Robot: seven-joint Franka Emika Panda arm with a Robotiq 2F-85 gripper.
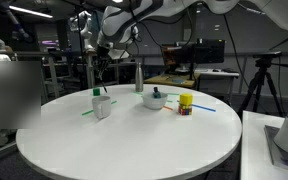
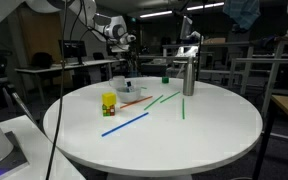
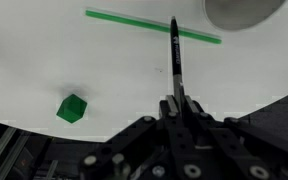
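A dark marker with pale lettering (image 3: 176,60) is held between the fingers of my gripper, which is shut on it. In the wrist view the marker points away from me, its tip over a thin green stick (image 3: 149,24). The grey-white mug (image 3: 242,8) is partly cut off at the upper right there, and a green cube (image 3: 72,108) lies to the left of the gripper. Exterior view 1 has my gripper (image 1: 101,76) small and dark above the far left of the round table, near the mug (image 1: 101,107) and the green cube (image 1: 96,92).
A white bowl (image 1: 154,102) with dark things inside stands right of the mug. To the right of it are a yellow block (image 1: 185,101) and a blue stick (image 2: 125,124). A grey bottle (image 2: 189,77) rises near the table's edge. Much of the white table (image 1: 134,145) is bare.
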